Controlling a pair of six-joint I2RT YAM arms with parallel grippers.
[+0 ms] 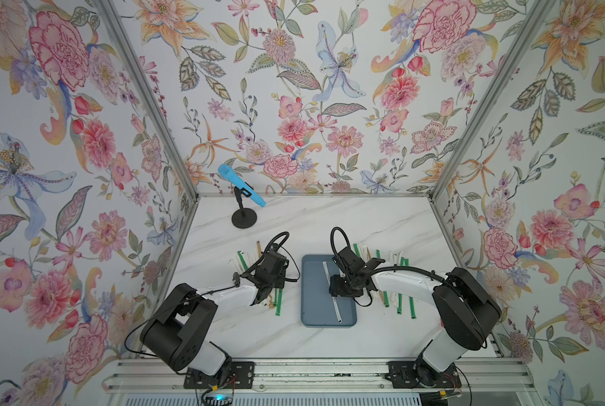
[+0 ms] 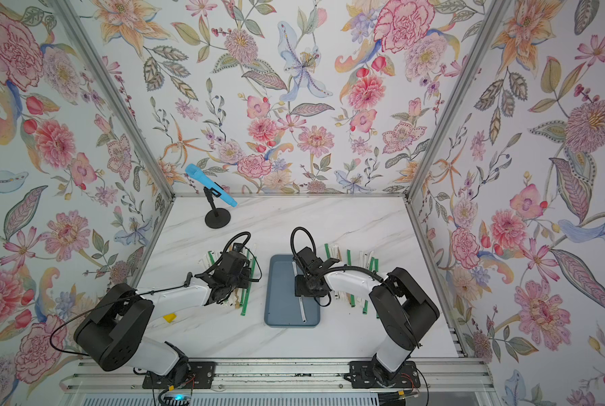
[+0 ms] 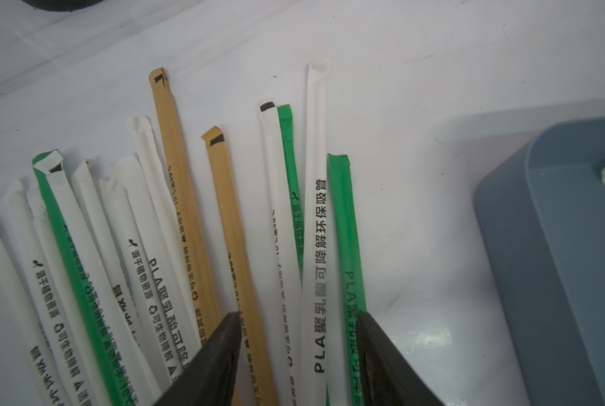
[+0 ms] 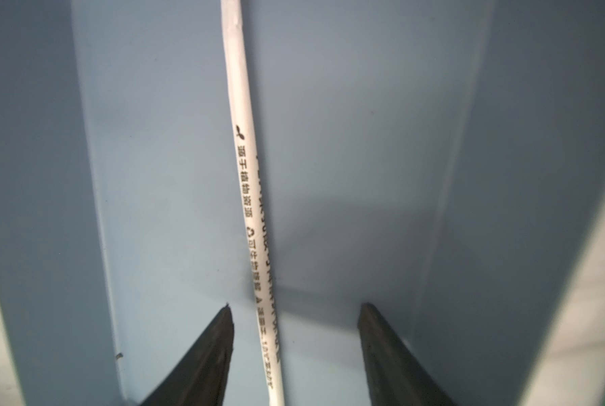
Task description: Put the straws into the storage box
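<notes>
A blue-grey box (image 1: 316, 311) stands centre. A white wrapped straw (image 4: 255, 223) lies lengthwise in it, under my right gripper, whose fingers are apart on either side of it with clear space between. My left gripper is over the straws left of the box, fingers apart around the upper end of the near part of a white straw (image 3: 314, 257), close beside a green straw (image 3: 344, 223); contact is not visible. Brown straws (image 3: 228, 223), more white straws (image 3: 147, 284) and green ones lie fanned to its left.
More straws (image 1: 400, 304) lie right of the box. A blue object (image 1: 241, 182) on a black stand is at the back left. The back of the table is otherwise clear.
</notes>
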